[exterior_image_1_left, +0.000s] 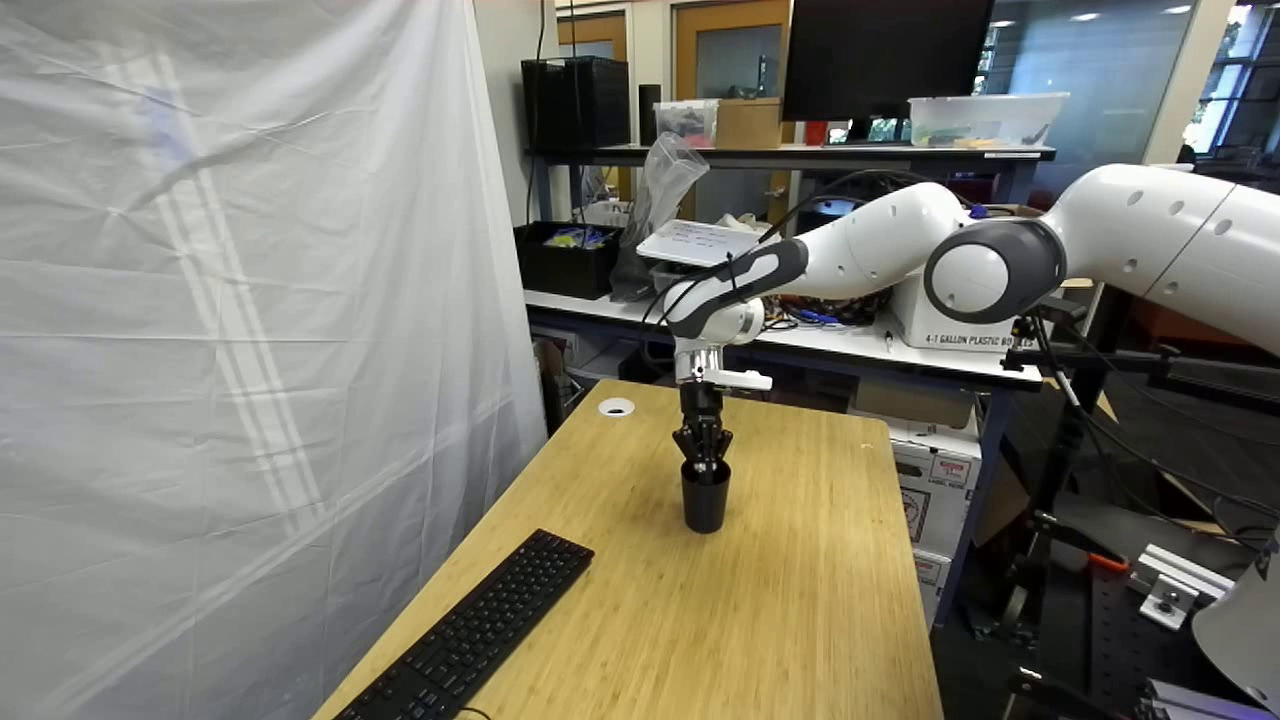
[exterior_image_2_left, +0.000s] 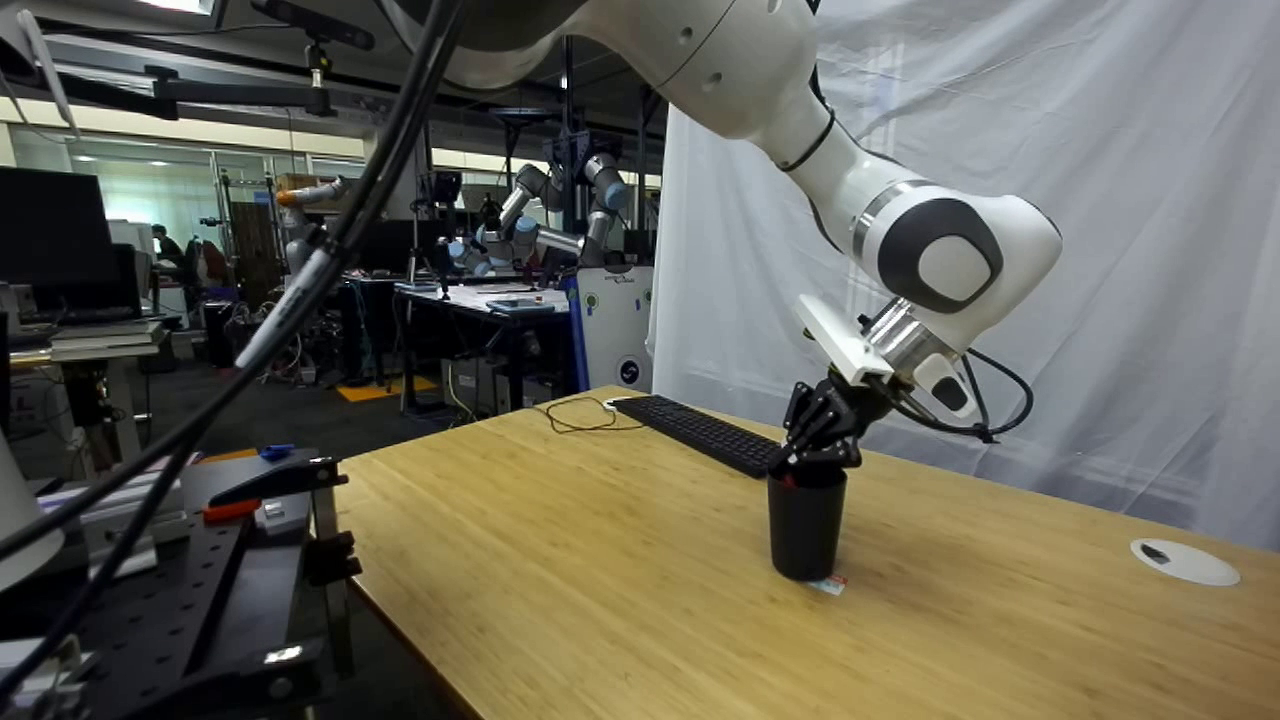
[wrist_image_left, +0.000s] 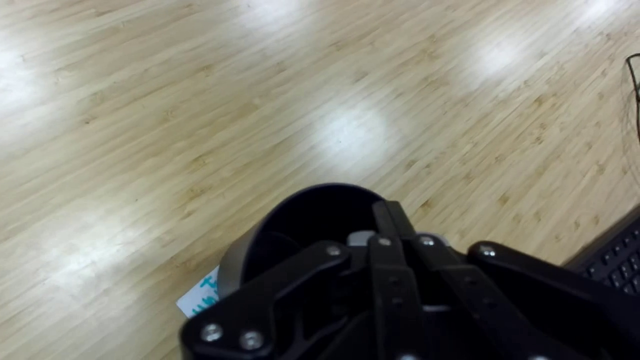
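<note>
A black cup (exterior_image_1_left: 705, 500) stands upright on the wooden table (exterior_image_1_left: 804, 528). My gripper (exterior_image_1_left: 705, 462) points down at its mouth, with the fingers close together. In the wrist view the gripper is shut, its fingertips crossing the rim of the cup (wrist_image_left: 237, 264). I cannot tell whether the rim lies between the fingers, and no other held thing shows. Something small and grey (wrist_image_left: 360, 238) shows by the fingers, partly hidden. The second exterior view shows the gripper (exterior_image_2_left: 798, 466) tilted over the cup (exterior_image_2_left: 804, 528); much of the cup's inside is hidden.
A slip of paper (wrist_image_left: 201, 294) with teal writing sticks out from under the cup. The black keyboard (exterior_image_1_left: 480, 624) lies along the table's curtain side, its cable beside it. A round white cable cover (exterior_image_2_left: 1184, 562) sits in the tabletop. Much of the table is clear.
</note>
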